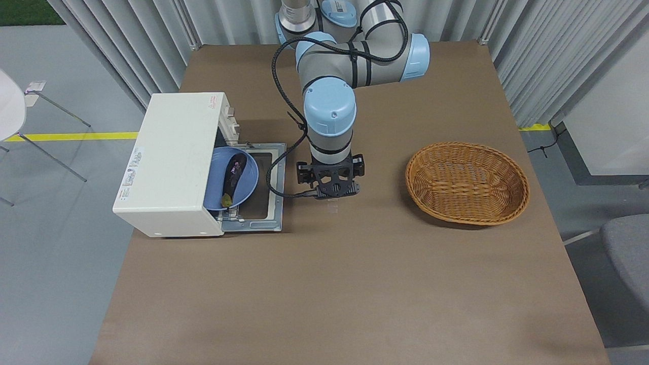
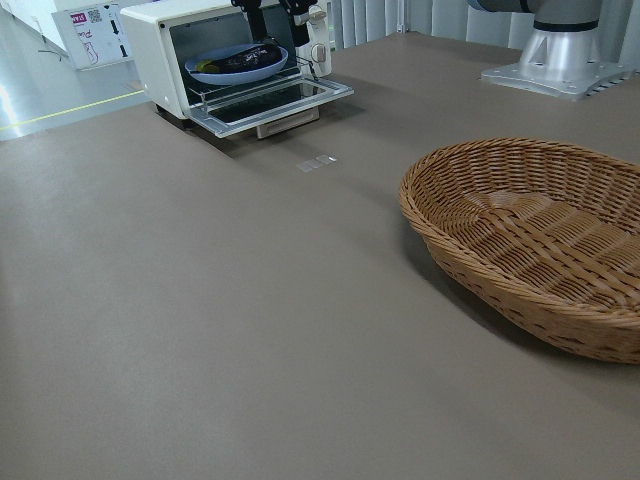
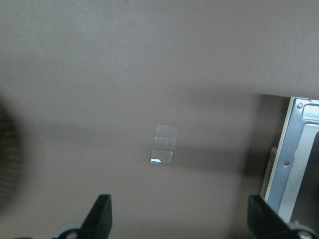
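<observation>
A white toaster oven [image 1: 164,164] with its glass door [image 2: 270,105] folded down holds a blue plate [image 1: 246,188] with a dark eggplant [image 1: 234,173] on it. My gripper [image 1: 328,182] hangs beside the open door, on the basket side, above the table. In the wrist view my gripper has its fingers wide apart over bare table, nothing between them, with the door's edge at the right. An empty oval wicker basket [image 1: 466,182] lies on the right side of the table.
Small clear tape pieces [image 3: 164,143] are stuck on the table near the door. The front of the table [image 1: 347,292] is clear. A curtain runs along the back.
</observation>
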